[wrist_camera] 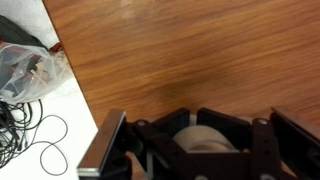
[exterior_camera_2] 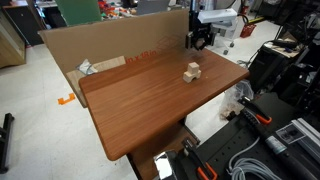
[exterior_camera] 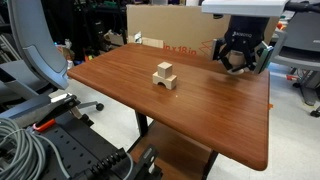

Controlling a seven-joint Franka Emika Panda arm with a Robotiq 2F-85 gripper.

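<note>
My gripper [exterior_camera: 236,68] is low over the far right part of the brown table [exterior_camera: 215,105], shut on a pale, rounded object [wrist_camera: 203,138]. In the wrist view that object shows between the dark fingers at the bottom edge, with much of it hidden. Whether its underside touches the table I cannot tell. In exterior view 2 the gripper [exterior_camera_2: 198,44] is near the table's back edge. Apart from it, near the middle of the table, a small wooden block [exterior_camera: 164,66] rests on an arch-shaped wooden block [exterior_camera: 164,79].
Cardboard [exterior_camera_2: 140,45] stands along the table's back side. A clear plastic bag [wrist_camera: 25,72] and dark cables [wrist_camera: 18,128] lie beyond the table edge. Bare tabletop surrounds the blocks.
</note>
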